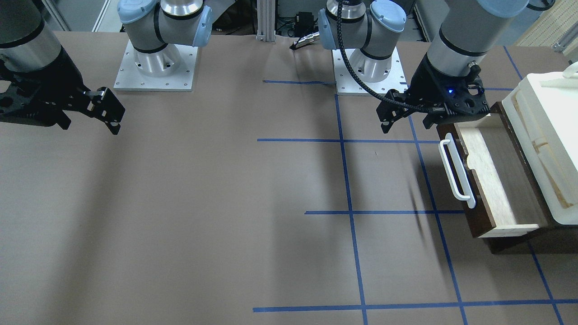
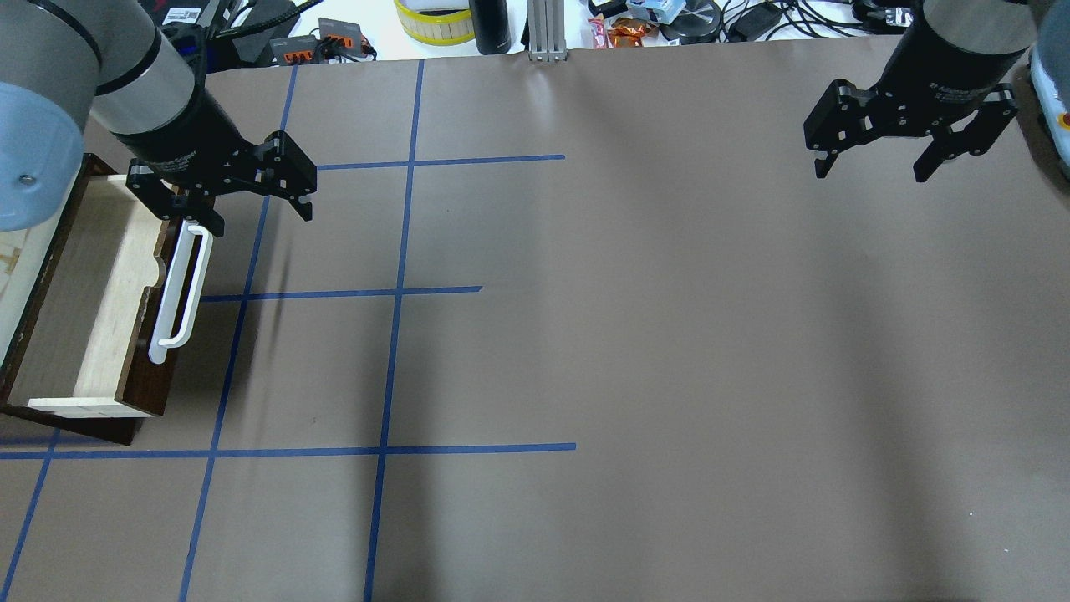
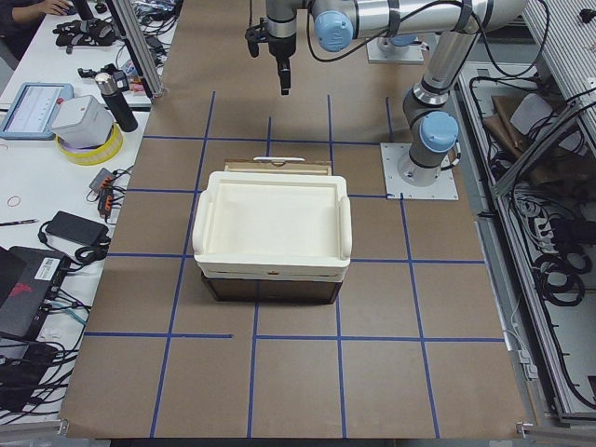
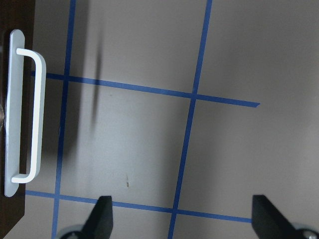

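My gripper [image 1: 406,122] [image 2: 256,216] hangs open, with nothing between its fingers, above the taped table beside a dark wooden box [image 1: 482,222] with a drawer open toward it. The drawer has a pale inside [image 2: 90,301] and a white bar handle [image 1: 455,170] [image 4: 37,114] on its front, just below and beside the gripper. A white lid-like top [image 3: 272,223] covers the box, with the drawer front showing behind it in the left view.
A second arm [image 2: 903,130] hangs at the other side of the front and top views. Blue tape lines mark the table [image 2: 652,351], which is clear around the box. Cables and tools lie on a side bench [image 3: 28,177].
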